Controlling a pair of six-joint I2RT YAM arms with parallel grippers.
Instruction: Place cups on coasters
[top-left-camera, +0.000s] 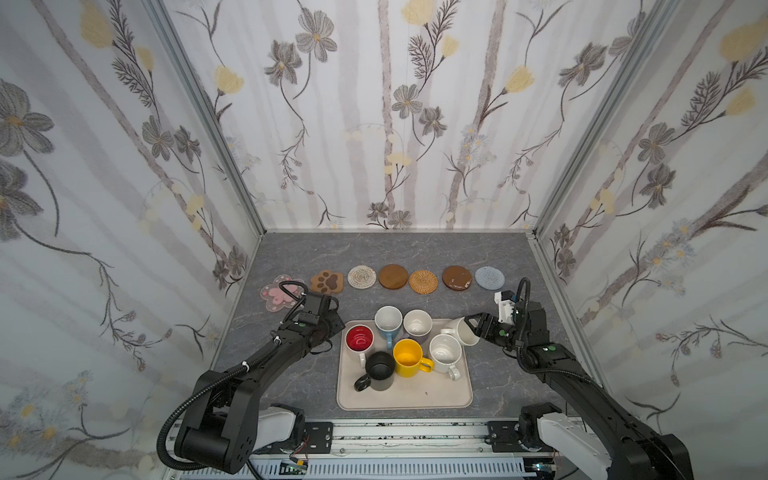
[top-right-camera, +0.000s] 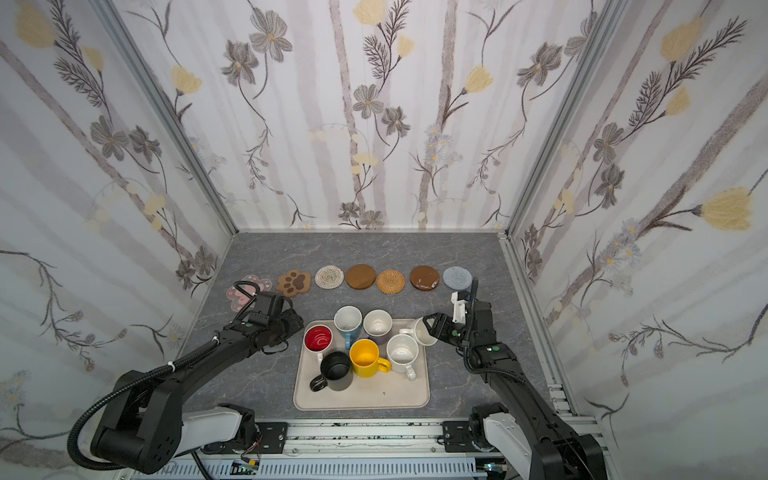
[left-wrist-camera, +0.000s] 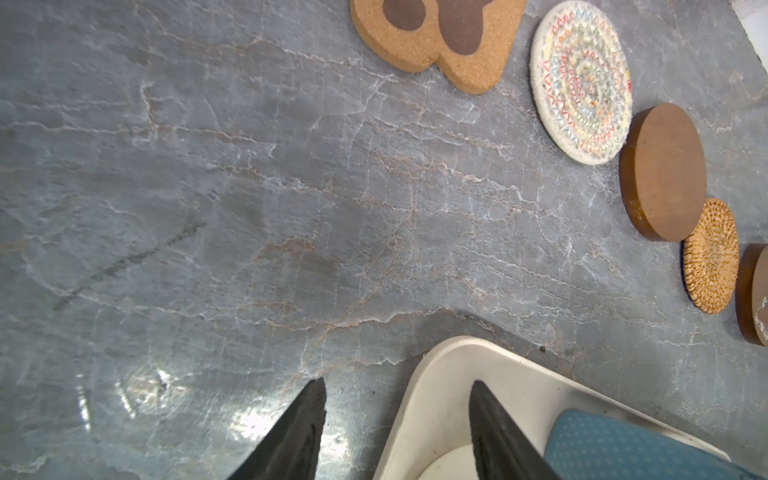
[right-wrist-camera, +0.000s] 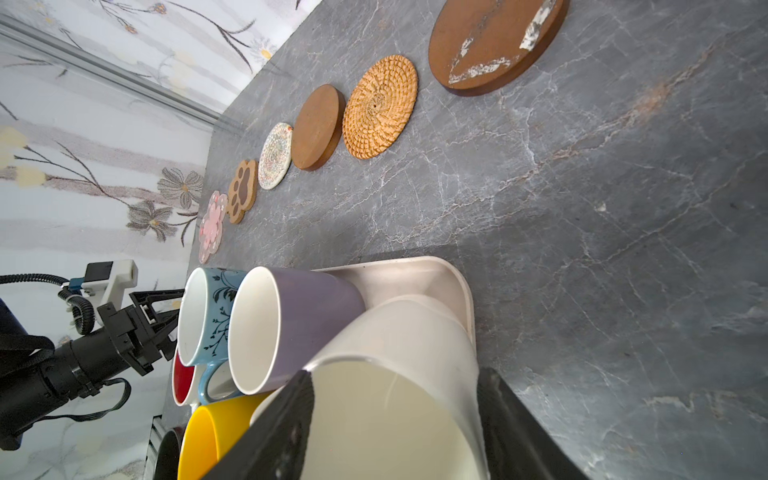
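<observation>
On the beige tray (top-left-camera: 440, 397) stand several cups: red-lined (top-left-camera: 360, 338), black (top-left-camera: 379, 370), yellow (top-left-camera: 408, 357), blue-patterned (top-left-camera: 389, 318), lilac (right-wrist-camera: 320, 308) and a large white one (top-left-camera: 445, 352). At the tray's back right corner another white cup (right-wrist-camera: 424, 324) leans with its mouth toward my right gripper. That gripper is open, its fingers (right-wrist-camera: 292, 420) at either side of the cup's mouth; firm contact cannot be made out. My left gripper is open and empty above the tray's back left corner. A row of coasters lies behind the tray.
From left the coasters are pink flower (top-left-camera: 280, 293), paw (top-left-camera: 331, 281), pale woven (top-left-camera: 361, 277), brown wood (top-left-camera: 393, 277), wicker (top-left-camera: 423, 281), stained brown (top-left-camera: 457, 278) and pale blue (top-left-camera: 489, 278). All lie bare. Grey table (top-left-camera: 512, 392) is clear right of the tray.
</observation>
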